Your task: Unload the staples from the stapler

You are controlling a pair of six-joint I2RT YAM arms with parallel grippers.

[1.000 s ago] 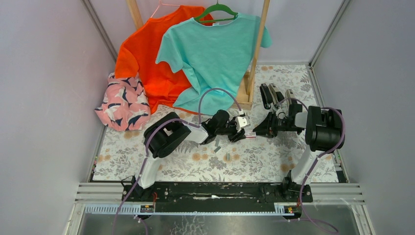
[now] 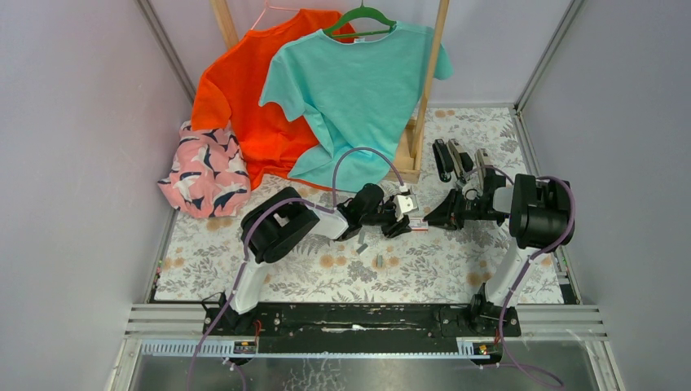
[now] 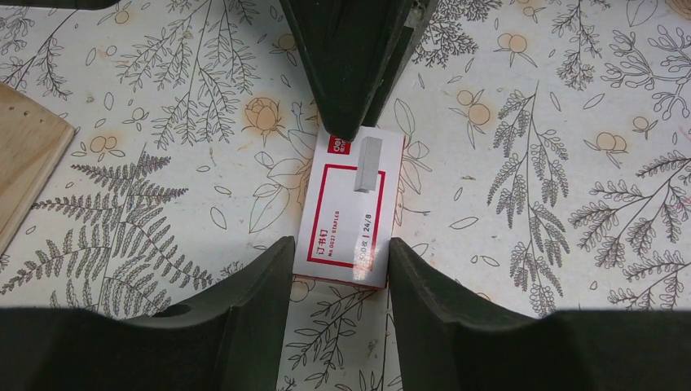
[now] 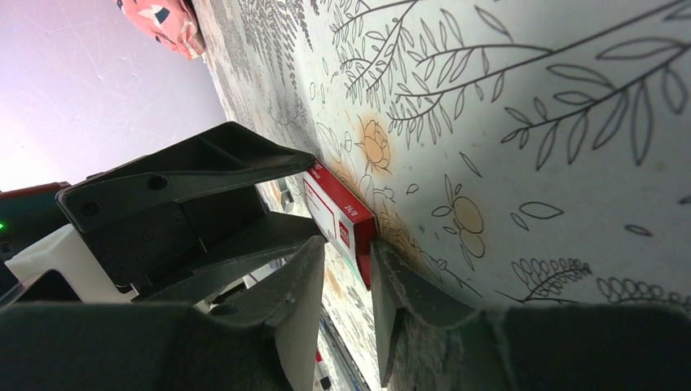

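A white-and-red staple box (image 3: 338, 212) lies on the floral surface between the grippers, a grey staple strip (image 3: 367, 163) on its top. My left gripper is shut on the box's near end. My right gripper (image 2: 432, 221) is at the box's other end, its fingertips at that end; in the left wrist view they touch near the red logo, and how far they are open is hard to tell. Several staplers (image 2: 446, 160) stand behind the right gripper; loose grey strips (image 2: 363, 248) lie in front of the left one.
A wooden rack (image 2: 405, 169) with hanging orange (image 2: 244, 98) and teal shirts (image 2: 342, 98) fills the back. A pink patterned cloth (image 2: 204, 179) lies at the back left. The front of the surface is mostly clear.
In the top view, the grippers and box have shifted very slightly toward the front right over the last second.
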